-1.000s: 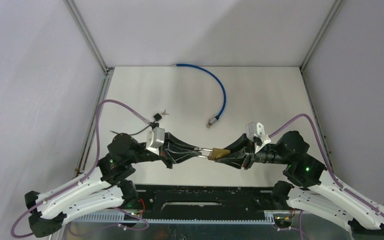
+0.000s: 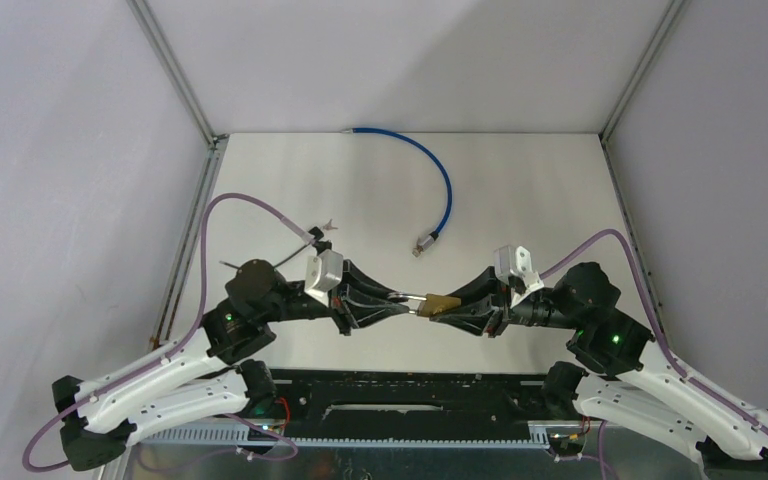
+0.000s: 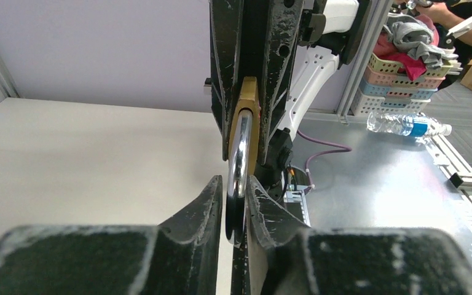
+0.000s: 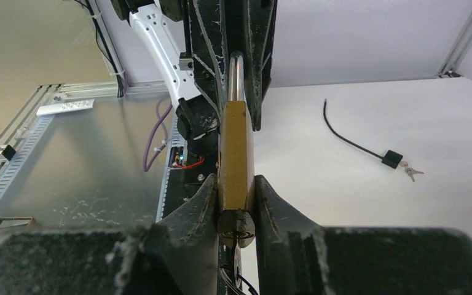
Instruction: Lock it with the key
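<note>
A brass padlock with a steel shackle (image 3: 238, 166) is held level between my grippers at the middle front of the table. My right gripper (image 2: 435, 308) is shut on its brass body (image 4: 235, 160). My left gripper (image 2: 398, 302) is shut on the shackle end, facing the right one. A small key bunch (image 4: 410, 171) lies on the table beside a black square piece (image 4: 392, 159) with a dark cable, behind the left arm in the top view.
A blue cable (image 2: 430, 160) with metal ends lies across the back middle of the white table (image 2: 530, 190). Walls border the table at back and sides. The back right of the table is clear.
My left gripper and arm have shifted very slightly to the right toward the padlock. The right arm is nearly unchanged.
</note>
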